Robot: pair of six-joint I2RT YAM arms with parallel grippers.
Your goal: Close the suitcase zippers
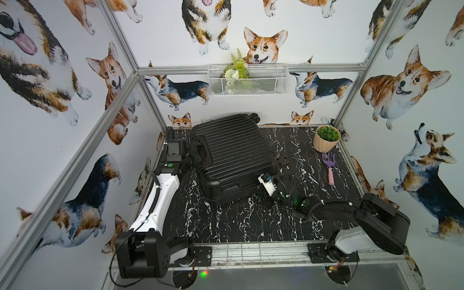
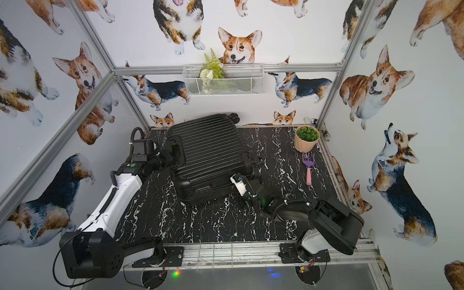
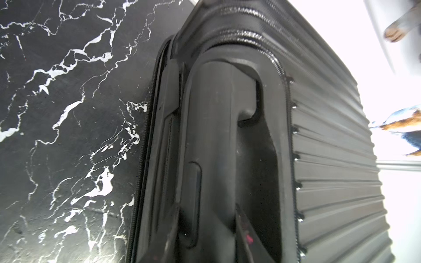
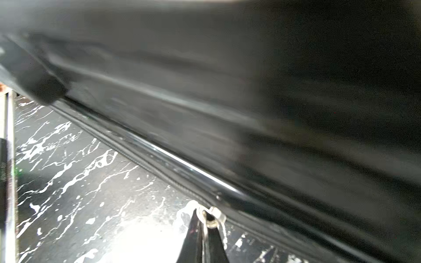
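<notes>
A black ribbed suitcase [image 1: 236, 149] lies flat on the dark marbled table. Its side handle [image 3: 208, 131] is flanked by my left gripper, whose fingers press against both edges of it. Low along the suitcase's front side, my right gripper is shut on a metal zipper pull [image 4: 214, 213]. Leftward from that pull runs the zipper seam [image 4: 144, 164], just below a glossy rim strip. In the top views the right fingertips are hard to make out against the black shell.
A potted plant [image 1: 326, 138] and a purple-and-pink garden fork [image 1: 330, 169] stand clear to the right. A wire basket [image 1: 248, 80] hangs on the back wall. Bare table [image 1: 227, 224] lies in front of the suitcase.
</notes>
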